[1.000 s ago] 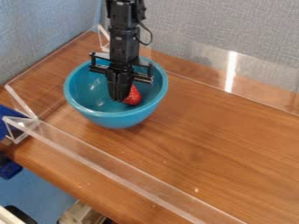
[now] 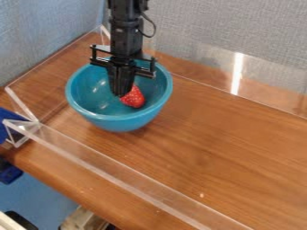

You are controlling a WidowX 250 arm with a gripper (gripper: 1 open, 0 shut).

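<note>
A teal bowl (image 2: 103, 113) sits on the wooden table (image 2: 216, 153) at the upper left. A red strawberry-like object (image 2: 132, 97) lies inside it, right of centre. My black gripper (image 2: 121, 87) reaches down into the bowl, just left of the red object. It looks shut, and I see nothing held between its fingers, though the tips are dark and small.
Clear plastic edging runs along the near left side and the back. Grey walls stand behind. A blue object (image 2: 7, 126) sits at the left edge. The table to the right is clear.
My gripper has shifted very slightly within the bowl. The red object and bowl look almost unchanged.
</note>
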